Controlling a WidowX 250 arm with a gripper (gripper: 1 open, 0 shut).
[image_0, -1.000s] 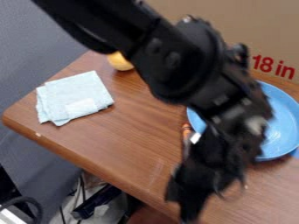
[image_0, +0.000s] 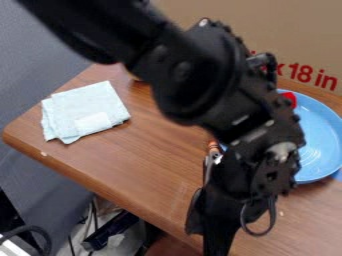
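The black arm reaches down from the top left to my gripper (image_0: 214, 215), low at the right near the front edge of the wooden table (image_0: 134, 170). Whether its fingers are open or shut is hard to see. A blue plate (image_0: 321, 145) with something red on it lies behind the gripper, partly hidden. An orange object shows just left of the wrist, mostly covered. A folded pale cloth (image_0: 83, 110) lies at the left of the table.
A cardboard box (image_0: 301, 35) stands at the back. The yellow object at the back is almost wholly hidden by the arm. The table's middle left is bare; cables and clutter lie below its front edge.
Since about a second ago the gripper has moved only slightly downward toward the front edge, and the arm now covers the yellow object. A second ago it was similarly low.
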